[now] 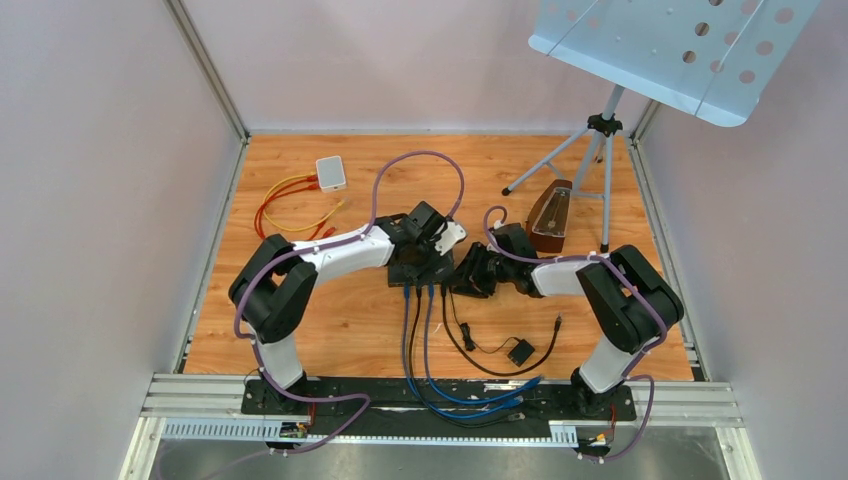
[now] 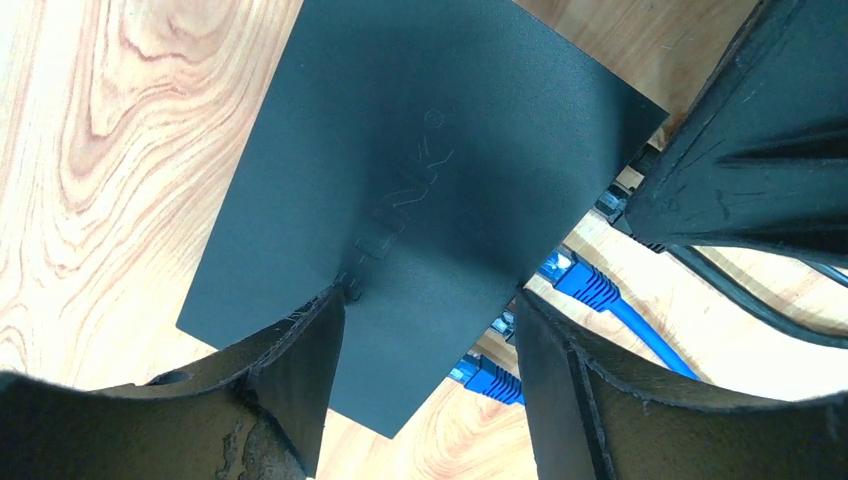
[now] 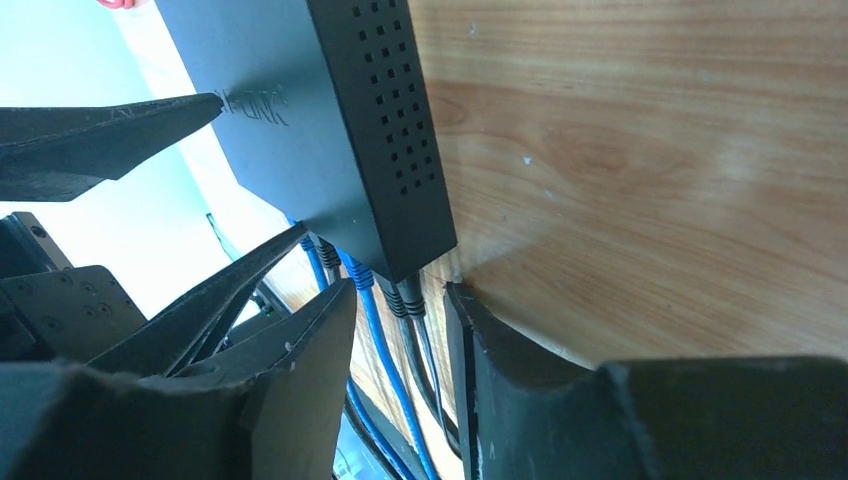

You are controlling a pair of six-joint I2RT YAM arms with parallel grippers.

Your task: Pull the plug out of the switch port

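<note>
The black switch [image 2: 420, 190] lies flat on the wooden table, with blue and black cable plugs in its front edge. Two blue plugs [image 2: 580, 282] and a black plug [image 2: 622, 205] show seated in that edge in the left wrist view. Over the switch my left gripper is part open, its fingers spread above the box and nothing held between them. At the switch's right front corner, my right gripper stands open, the black plugs [image 3: 411, 297] visible in the gap between its fingers, not gripped.
A black adapter [image 1: 520, 351] and loose cable ends lie in front of the switch. The metronome [image 1: 549, 216] and a stand [image 1: 606, 125] are at the back right; a small white box [image 1: 331, 173] with red and yellow cables sits back left.
</note>
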